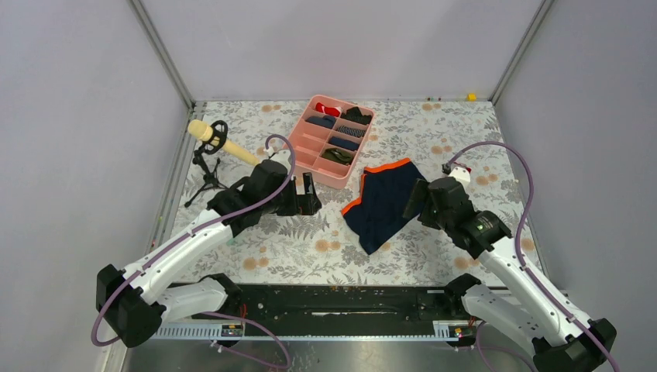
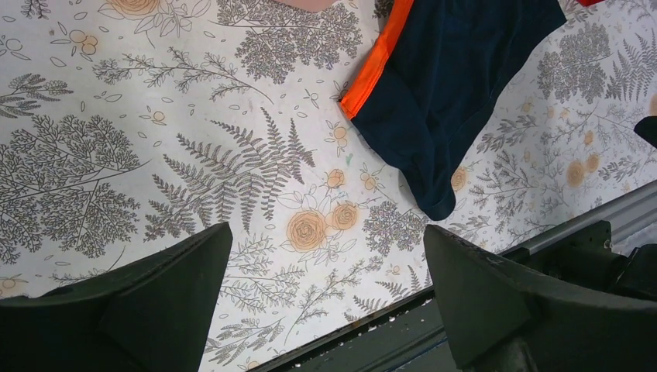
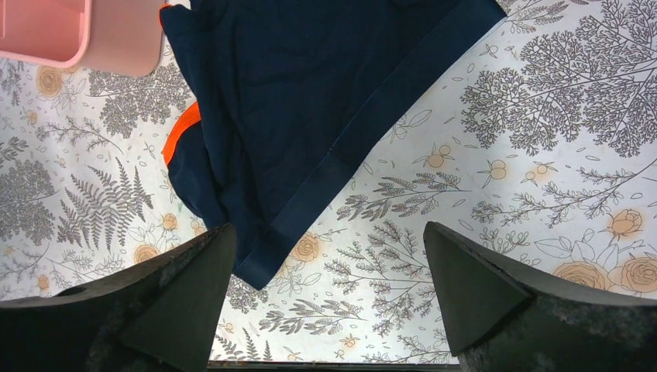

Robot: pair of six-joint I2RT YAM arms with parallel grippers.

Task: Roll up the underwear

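Note:
The dark navy underwear (image 1: 383, 203) lies spread on the table, its orange waistband (image 1: 386, 166) along the far and left edges. Some folds run along its left side in the right wrist view, where the cloth (image 3: 287, 101) fills the upper middle. My left gripper (image 1: 307, 204) hovers open left of the garment, bare table between its fingers in its own wrist view. Over the garment's right edge my right gripper (image 1: 414, 203) is open too, hiding part of the cloth from above. Neither gripper touches the fabric as far as shows.
A pink divided box (image 1: 310, 146) with several rolled garments stands behind, close to the underwear's far left corner. A yellow roller-like tube (image 1: 242, 150) and a black tripod (image 1: 208, 177) are at the left. The table is clear in front and at the far right.

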